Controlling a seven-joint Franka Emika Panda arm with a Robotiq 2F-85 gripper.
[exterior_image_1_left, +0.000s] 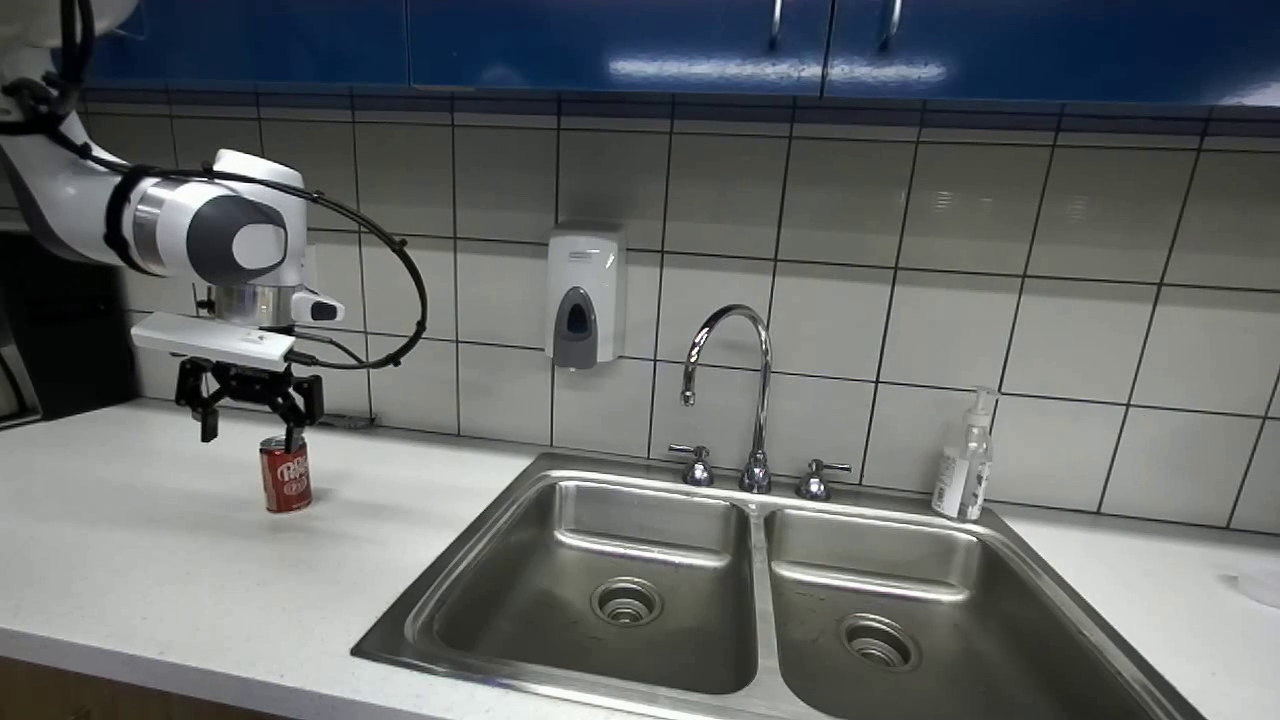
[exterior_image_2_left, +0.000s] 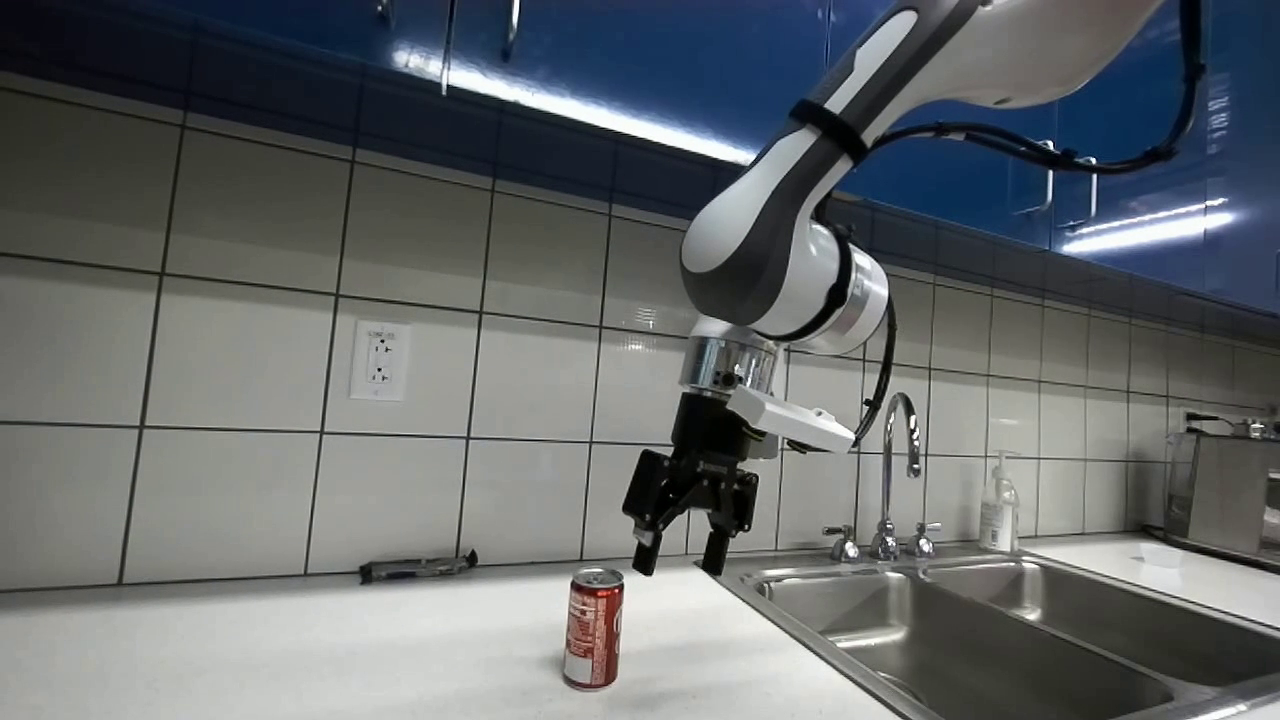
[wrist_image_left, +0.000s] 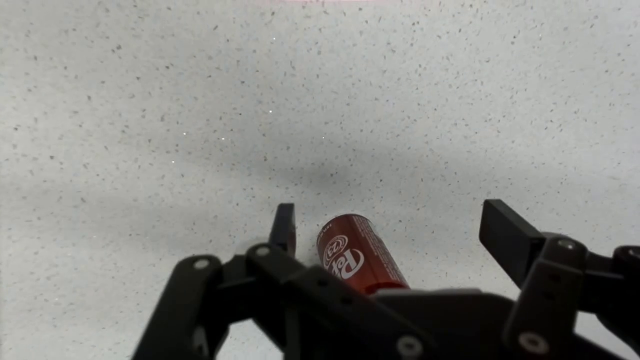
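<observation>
A red Dr Pepper can (exterior_image_1_left: 287, 476) stands upright on the white counter, left of the sink. Above the counter hangs my gripper (exterior_image_1_left: 248, 434), its two fingers spread wide with only air between them. In exterior view 2 the can (exterior_image_2_left: 594, 630) is lower and to the left of the gripper (exterior_image_2_left: 680, 562), clear of both fingertips. The wrist view has the can (wrist_image_left: 360, 252) nearer the left finger (wrist_image_left: 284, 231) than the right finger (wrist_image_left: 507, 240); its lower part in that view is hidden behind the gripper's body.
A steel double sink (exterior_image_1_left: 764, 576) with a tall faucet (exterior_image_1_left: 758, 396) lies to the right. A soap bottle (exterior_image_1_left: 963, 468) stands behind it. A dark flat object (exterior_image_2_left: 417, 566) rests against the wall. The counter (exterior_image_1_left: 132, 528) around the can is clear.
</observation>
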